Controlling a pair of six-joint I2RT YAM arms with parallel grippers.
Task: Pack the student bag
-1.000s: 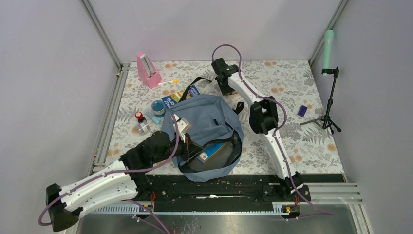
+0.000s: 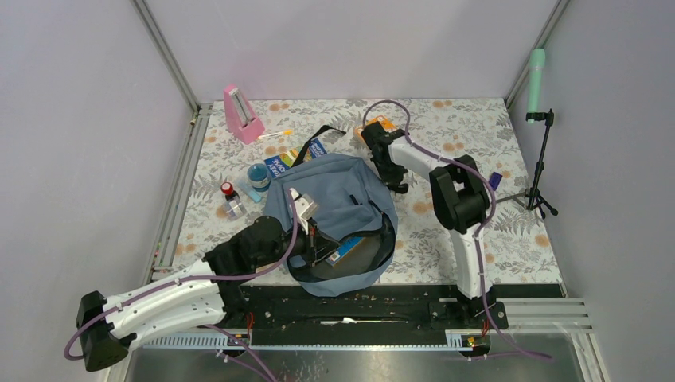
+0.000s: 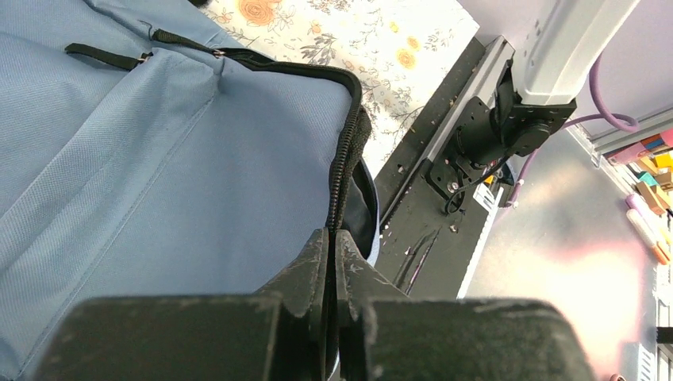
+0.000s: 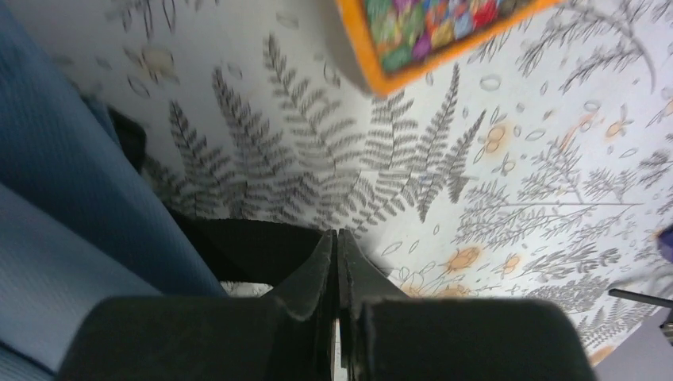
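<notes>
The blue bag [image 2: 338, 179] lies at the table's front middle, its black-zipped mouth gaping towards the front. Inside, a blue box [image 2: 345, 248] partly shows. My left gripper is shut at the mouth's zipped edge [image 3: 341, 163], and the zip strip runs in between its fingertips. Beside the bag's right side, low over the table, my right gripper is shut. A black strap [image 4: 254, 250] passes behind its fingertips, and nothing shows pinched between them. An orange-framed case with colourful contents [image 4: 432, 32] lies on the table beyond.
Left of the bag stand a blue-lidded jar [image 2: 259, 177] and a red-capped bottle [image 2: 232, 199]. A yellow-blue booklet [image 2: 278, 165] and a pink metronome [image 2: 242, 115] are behind it. At right are a small purple item [image 2: 495, 180] and a tripod [image 2: 541, 163]. The right table area is mostly clear.
My right gripper closed at the orange-framed case and got no hold of it, so its fingers shut on nothing. My right arm has come forward from the back to the bag's right side, uncovering the orange case. The left gripper has shifted slightly right, and the bag's flap now covers more of the blue box.
</notes>
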